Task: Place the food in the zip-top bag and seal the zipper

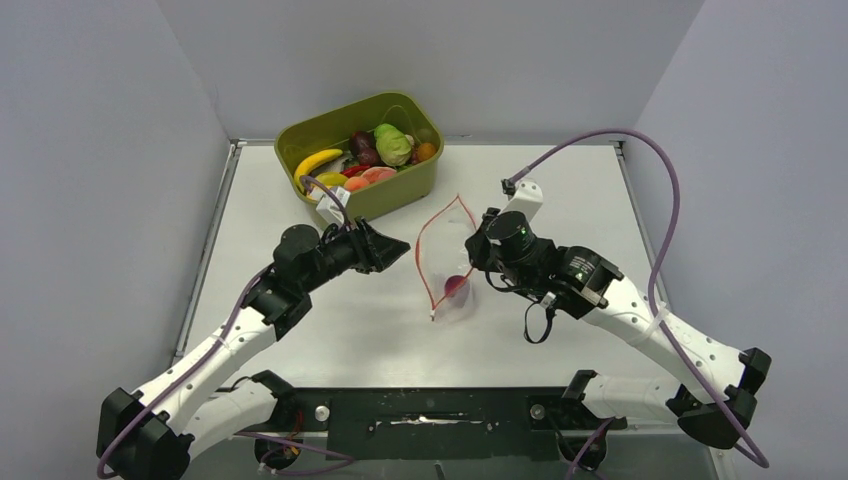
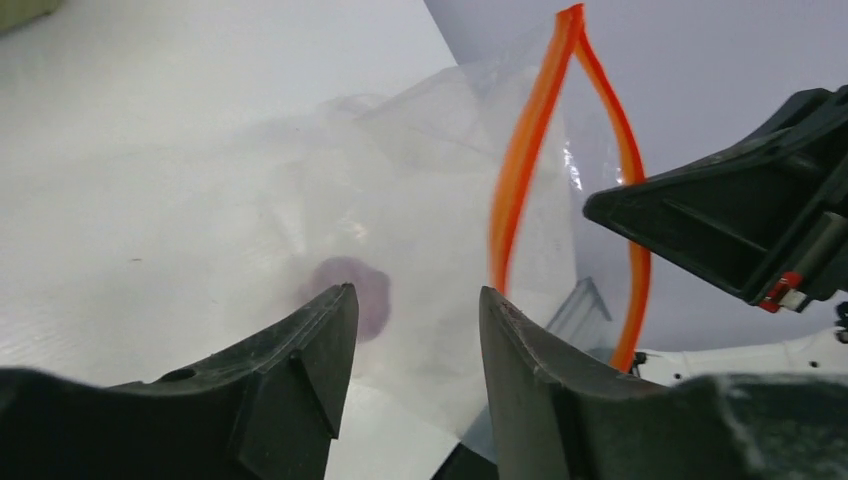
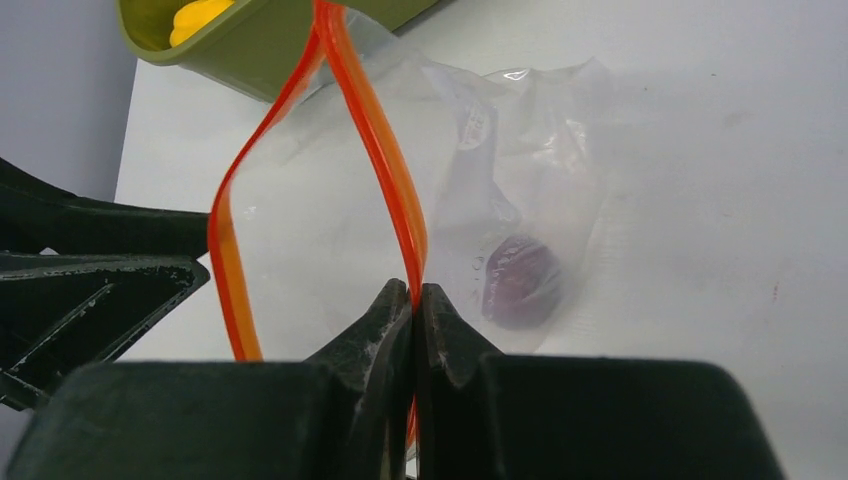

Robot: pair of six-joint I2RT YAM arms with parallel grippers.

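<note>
A clear zip bag (image 1: 448, 240) with orange zipper strips (image 3: 385, 150) hangs opened over the table's middle, with a purple item (image 3: 520, 282) low inside. My right gripper is shut on the near zipper edge of the bag, which rises between its fingers. My left gripper stands open to the left of the bag, apart from it, with nothing between its fingertips; the bag's left zipper edge is in front of it.
A green bin (image 1: 300, 140) of fruit and vegetables stands at the back left. The white table (image 1: 560, 190) is clear on the right and toward the front.
</note>
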